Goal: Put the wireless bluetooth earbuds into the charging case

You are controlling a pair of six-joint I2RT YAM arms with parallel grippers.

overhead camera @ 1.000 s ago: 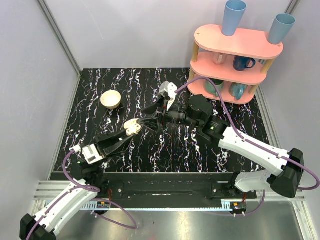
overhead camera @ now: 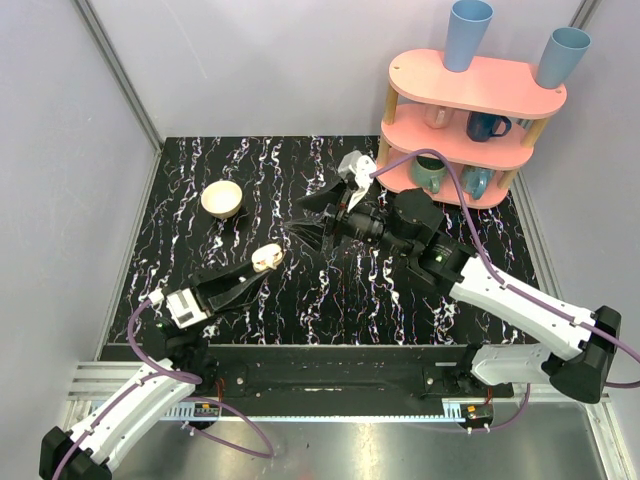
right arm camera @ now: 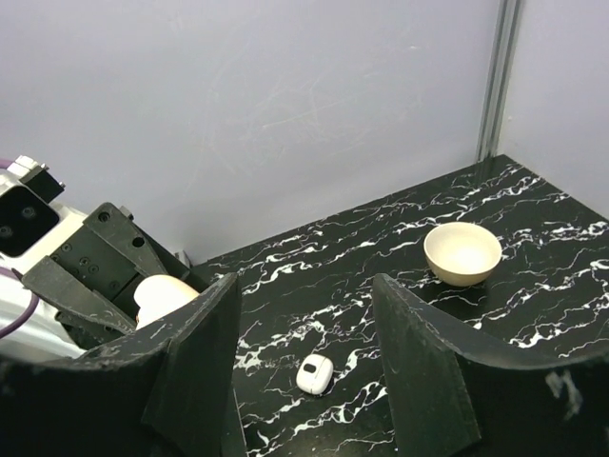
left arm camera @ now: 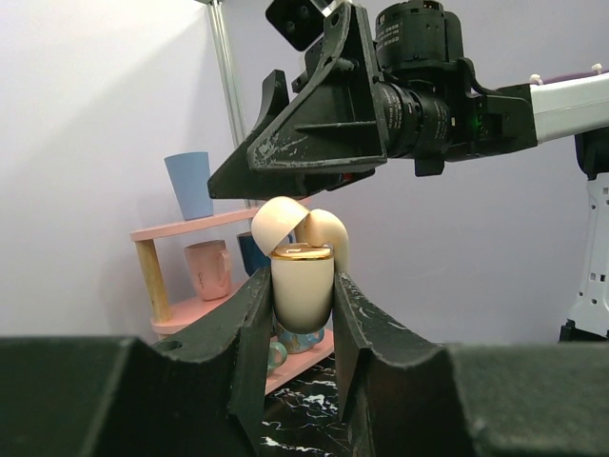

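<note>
My left gripper [overhead camera: 255, 275] is shut on the cream charging case [left arm camera: 303, 286], held upright with a gold rim; rounded cream pieces [left arm camera: 277, 222] show on top, the lid or earbuds, I cannot tell which. My right gripper [overhead camera: 310, 215] is up and right of the case in the top view, its fingers apart with nothing seen between them. In the right wrist view, the cream piece [right arm camera: 164, 293] at the left gripper sits at lower left, and a small white object [right arm camera: 314, 373], possibly an earbud, lies on the black marble surface.
A cream bowl [overhead camera: 221, 199] stands at the back left. A pink three-tier shelf [overhead camera: 475, 72] with cups and mugs stands at the back right. Walls enclose the marble surface, whose middle is mostly clear.
My right gripper has drawn away from the case toward the right and slightly up in the top view. The left gripper and case have not visibly moved.
</note>
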